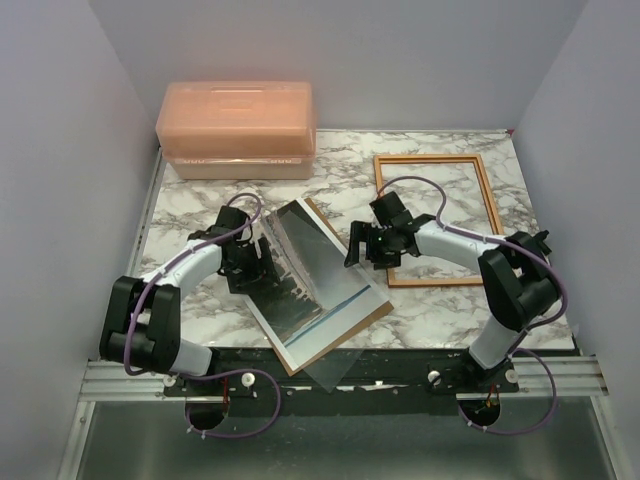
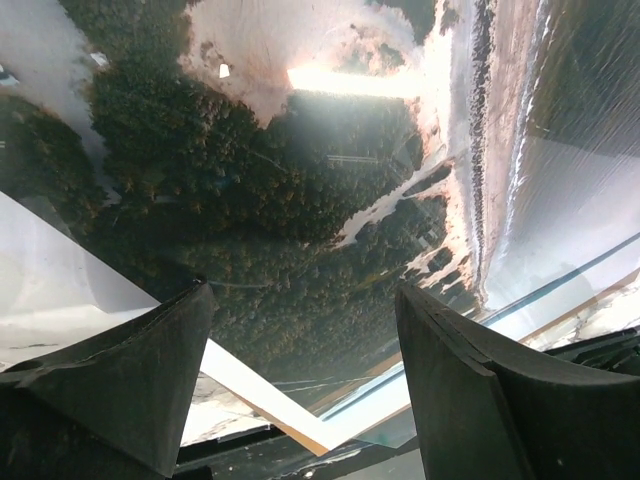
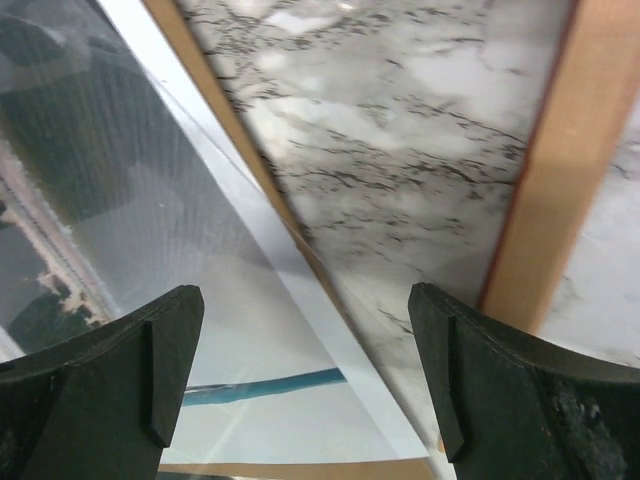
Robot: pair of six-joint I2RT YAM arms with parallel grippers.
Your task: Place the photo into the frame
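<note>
A glossy aerial photo (image 1: 330,256) of forest and coast lies slanted on a brown backing board (image 1: 371,311) at the table's middle, with a clear sheet (image 1: 332,370) showing past its front corner. Above the photo's left side is my left gripper (image 1: 252,285), open, its fingertips (image 2: 188,312) apart over the trees. My right gripper (image 1: 362,256) hovers at the board's right edge, open too, and that edge shows between its fingers. To the right lies the empty wooden frame (image 1: 440,158), its left bar (image 3: 565,150) near that gripper.
A pink translucent box (image 1: 237,130) stands at the back left. Bare marble (image 1: 345,165) shows behind the photo and at the left. The table's front edge lies just under the board's near corner.
</note>
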